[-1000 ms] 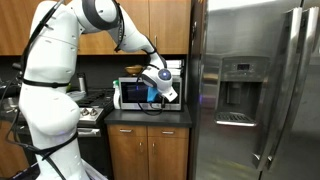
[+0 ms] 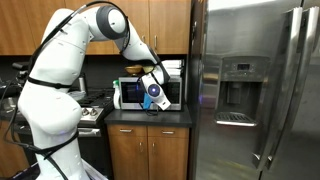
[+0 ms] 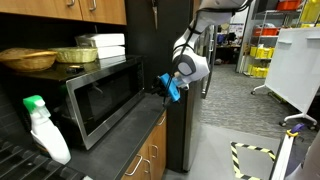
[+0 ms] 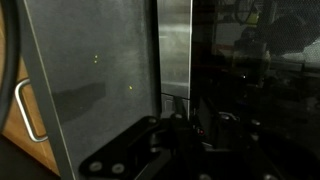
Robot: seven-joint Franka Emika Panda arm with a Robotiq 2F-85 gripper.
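Observation:
My gripper (image 3: 165,94) is in front of the microwave (image 3: 108,100), above the dark counter (image 3: 118,150). Blue material shows on the hand in both exterior views. In the wrist view the dark fingers of my gripper point toward the microwave's glossy door (image 4: 260,70) and its steel strip (image 4: 175,45). The gap between the fingers is too dark to judge, and no held object shows. Whether the fingertips touch the microwave cannot be made out.
A white bottle with a green cap (image 3: 47,132) stands on the near side of the microwave. Baskets (image 3: 28,60) sit on top. A stove (image 2: 92,108) is at the left, and a steel fridge (image 2: 235,90) at the right. Tiny yellow specks mark the counter (image 4: 80,30).
In exterior view 1 the arm's wrist has come lower and a little to the left, and the hand has tilted. The microwave and the cabinets look unchanged.

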